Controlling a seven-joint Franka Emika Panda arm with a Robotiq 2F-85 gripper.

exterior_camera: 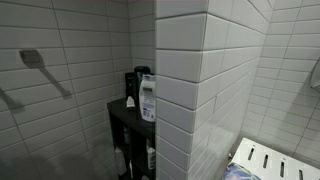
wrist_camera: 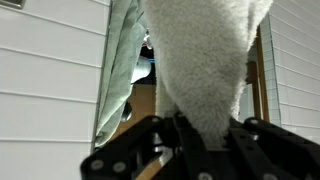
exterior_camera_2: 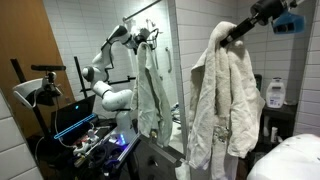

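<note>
A pale, fluffy towel (exterior_camera_2: 222, 100) hangs in loose folds at the right of exterior view 2. At its bunched top edge my gripper (exterior_camera_2: 229, 40) is shut on the cloth, reaching in from the upper right. In the wrist view the towel (wrist_camera: 205, 70) runs up from between the black fingers and covers much of the middle. Its lower end and whatever lies behind it are hidden. Exterior view 1 shows neither the gripper nor the towel.
A second, greenish towel (exterior_camera_2: 150, 100) hangs further left, in what looks like a mirror with a robot arm. A dark shelf (exterior_camera: 122, 112) carries a white bottle (exterior_camera: 148, 98). A tiled wall corner (exterior_camera: 185, 90) juts out. A white, slotted board lies lower right in exterior view 1.
</note>
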